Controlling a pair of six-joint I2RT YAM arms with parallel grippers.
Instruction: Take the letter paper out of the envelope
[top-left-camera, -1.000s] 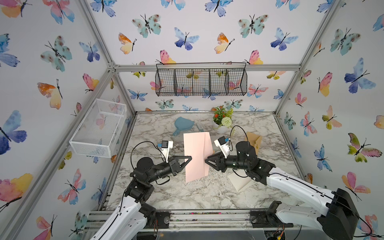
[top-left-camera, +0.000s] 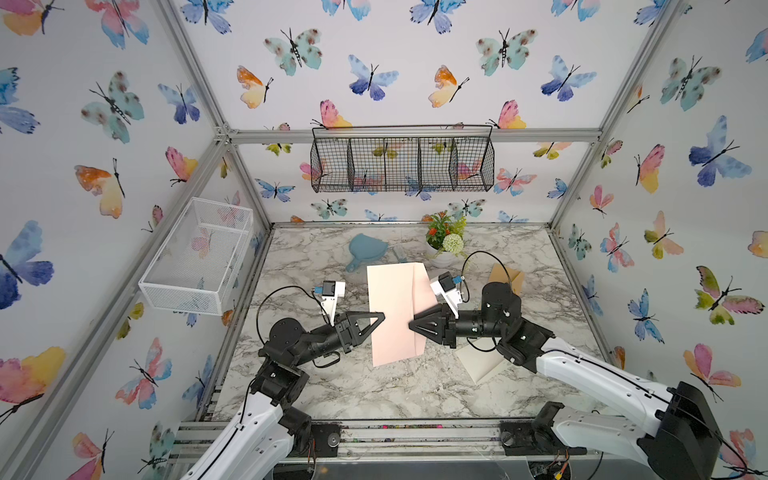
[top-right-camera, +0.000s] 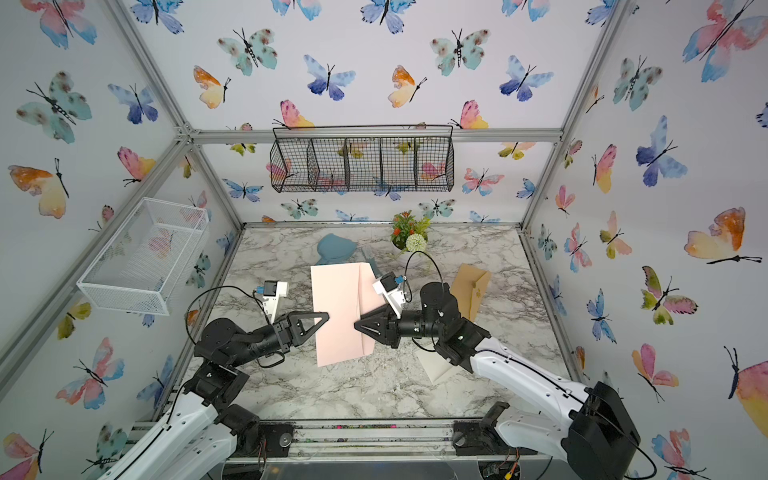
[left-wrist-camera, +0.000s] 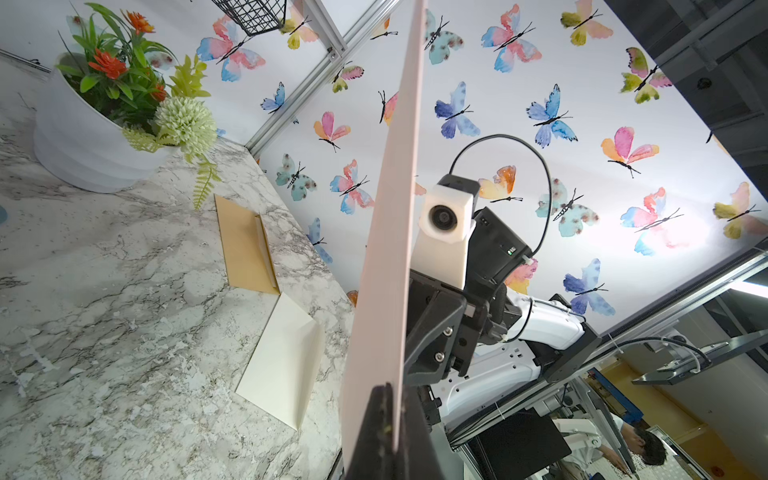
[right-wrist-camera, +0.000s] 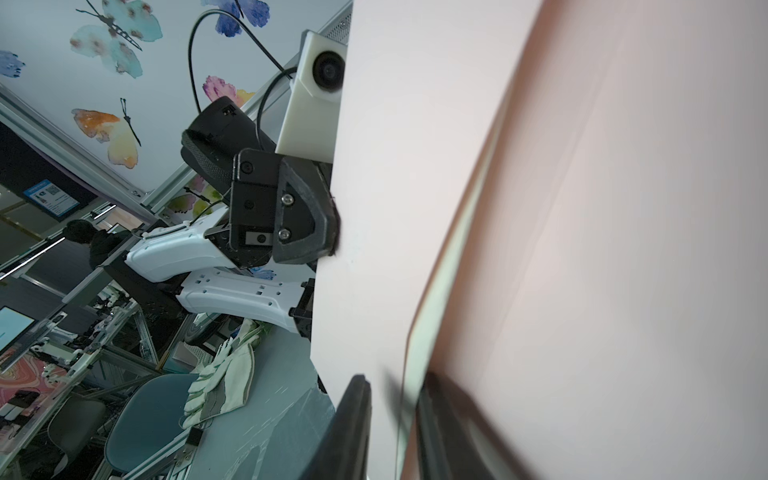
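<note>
A pink envelope (top-left-camera: 390, 292) stands upright above the table, its flap (top-right-camera: 367, 292) folded out along the right side. At its left edge my left gripper (top-left-camera: 381, 317) is shut on it; in the left wrist view the envelope's thin edge runs down between the fingers. My right gripper is part open at the envelope's mouth. One of its fingers (right-wrist-camera: 348, 424) lies on the near panel's side, the other toward the flap. A pale strip of letter paper (right-wrist-camera: 449, 272) shows inside the slit, passing down between these fingers; I cannot tell whether they touch it.
A brown envelope (left-wrist-camera: 244, 244) and a cream envelope (left-wrist-camera: 280, 364) lie on the table at the right. A potted plant (top-left-camera: 445, 240) and a blue item (top-left-camera: 367, 248) stand behind. The front of the marble table (top-left-camera: 400, 396) is clear.
My right gripper has moved slightly right. The envelope's right side and lower right corner have swung outward to the right. The left arm is nearly still.
</note>
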